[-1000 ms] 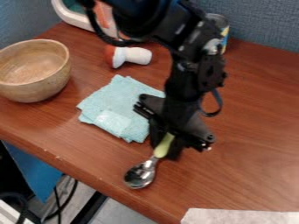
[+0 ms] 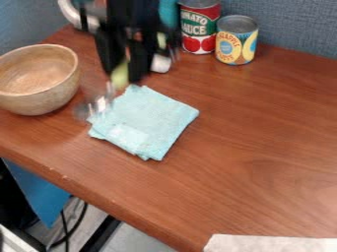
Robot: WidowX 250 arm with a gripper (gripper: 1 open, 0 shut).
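Note:
My black gripper (image 2: 129, 49), motion-blurred, is high at the upper left, above and behind the folded light-blue cloth (image 2: 145, 123). A spoon with a yellow-green handle (image 2: 120, 75) hangs from it, its blurred silver bowl (image 2: 95, 104) over the cloth's left edge, beside the wooden bowl (image 2: 35, 89). The fingers are too blurred to make out clearly, but the spoon moves with them.
Cans (image 2: 235, 41) stand at the back near the wall, with a red-labelled one (image 2: 198, 28) beside. A white item is partly hidden behind the gripper. The right of the wooden table (image 2: 250, 148) is clear. A white sheet (image 2: 270, 243) lies at the front edge.
My gripper and the spoon have moved up and to the left, away from the front of the table toward the wooden bowl. The cloth has stayed put.

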